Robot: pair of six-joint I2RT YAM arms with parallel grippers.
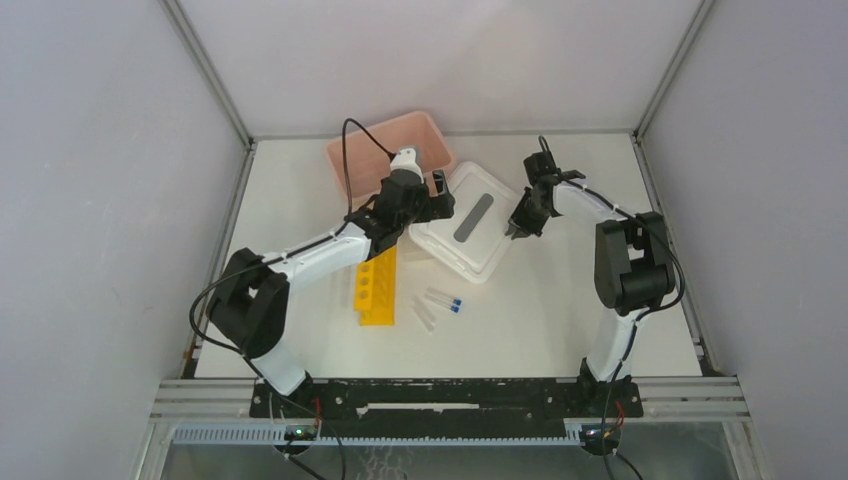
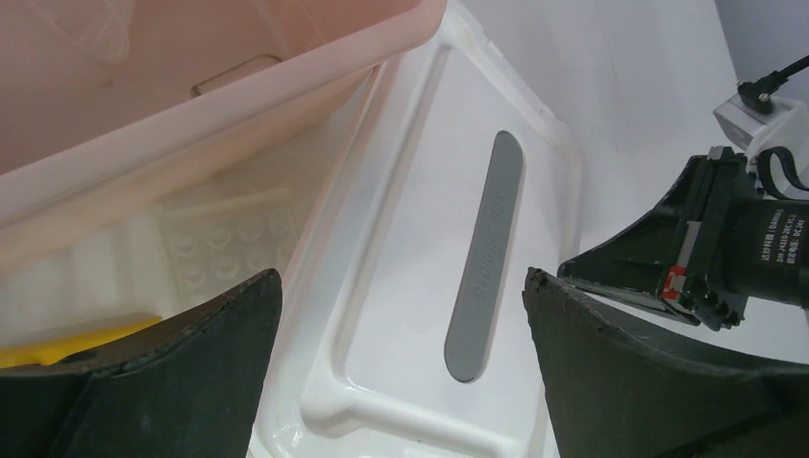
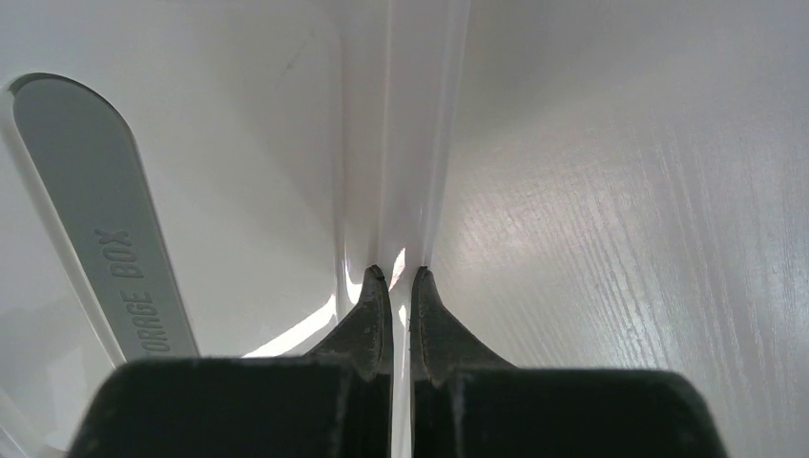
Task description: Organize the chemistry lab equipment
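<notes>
The white lid (image 1: pixel 466 222) with a grey strip marked "STORAGE BOX" (image 3: pixel 100 224) slants across the middle of the table. My right gripper is shut on its right rim, which runs between the fingertips. Over the lid's upper-left side hangs my open left gripper, nothing between its fingers. Behind that arm stands a pink bin (image 1: pixel 380 133), partly hidden. A yellow rack (image 1: pixel 376 295) lies front left of the lid. Near it are blue-capped tubes (image 1: pixel 443 300) and clear tubes (image 1: pixel 424 314).
A clear dimpled piece (image 2: pixel 229 239) shows between the pink bin's rim and the lid. The left arm (image 1: pixel 330 250) crosses above the yellow rack's far end. Open table lies at the front right (image 1: pixel 540 330).
</notes>
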